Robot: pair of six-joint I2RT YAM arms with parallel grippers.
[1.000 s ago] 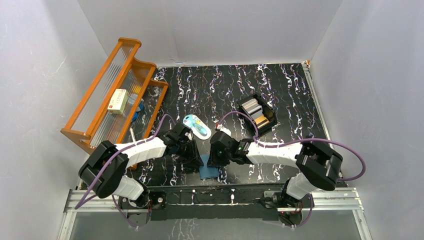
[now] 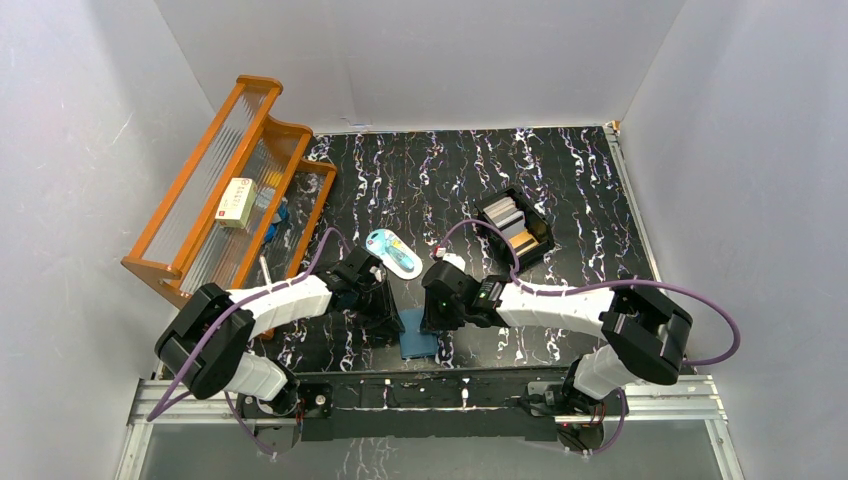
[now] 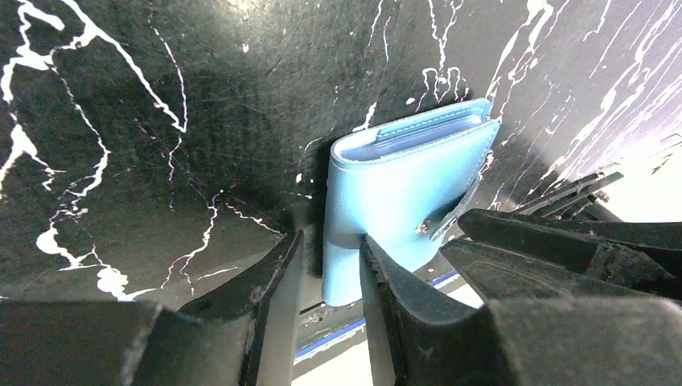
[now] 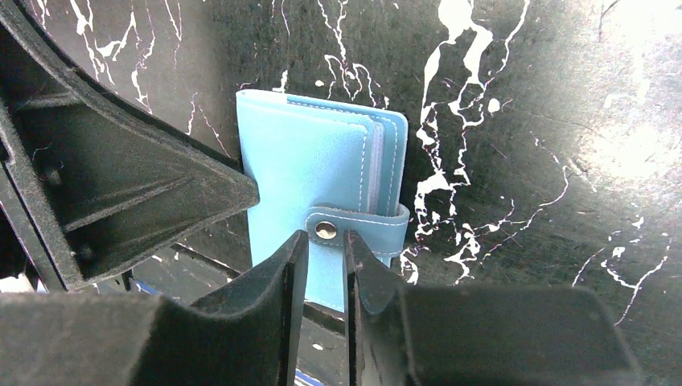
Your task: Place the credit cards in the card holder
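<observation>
The light-blue card holder lies near the table's front edge, between both arms. My left gripper is shut on its spine-side edge, with the blue card holder between the fingers. From the other side comes my right gripper, its fingers part open over the strap and its metal snap. The strap lies across the card holder's open side, and whether the right fingers touch it I cannot tell. Flat white, grey and orange pieces, perhaps the cards, stand in the black box.
A blue-and-white package lies behind the grippers. On the left stands a wooden rack with a small cream box in it. The back middle of the marbled table is clear.
My right gripper and arm have shifted slightly to the right. The left arm and the card holder look nearly unmoved.
</observation>
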